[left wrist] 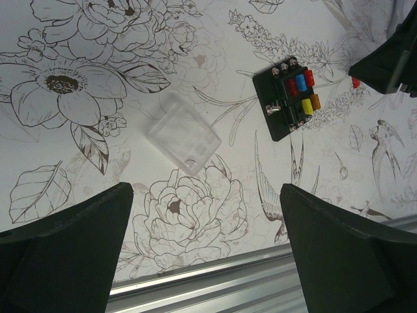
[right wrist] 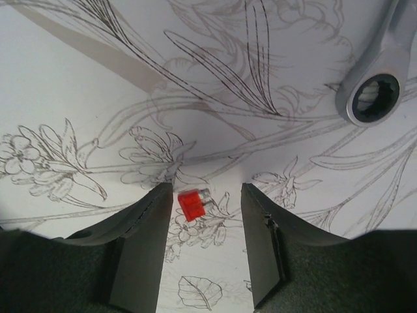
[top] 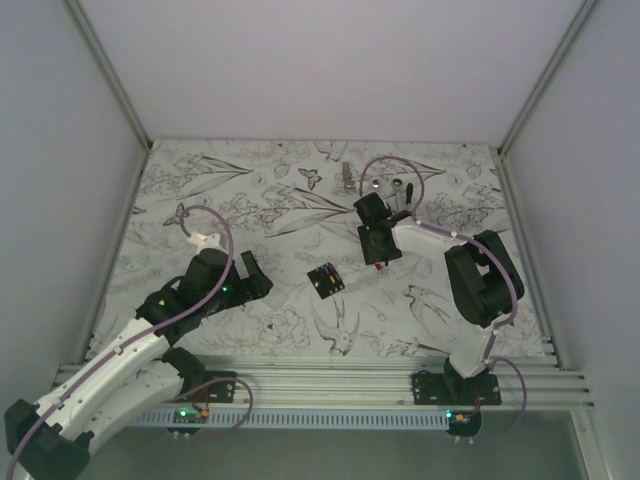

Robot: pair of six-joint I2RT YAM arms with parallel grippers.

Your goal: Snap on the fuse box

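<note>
A black fuse box (top: 326,280) with coloured fuses lies on the patterned surface, near the middle; the left wrist view shows red, blue, yellow and orange fuses on it (left wrist: 279,104). A small red fuse (right wrist: 193,205) lies apart on the surface, between the open fingertips of my right gripper, which hovers close over it. My left gripper stands open at the left, above the surface, with nothing between its fingers. A clear plastic tray (left wrist: 184,137) lies below it, left of the fuse box.
Wrenches (right wrist: 371,98) and other tools lie at the back right, behind my right gripper. Metal rails (top: 330,365) run along the front edge. The back left of the surface is clear.
</note>
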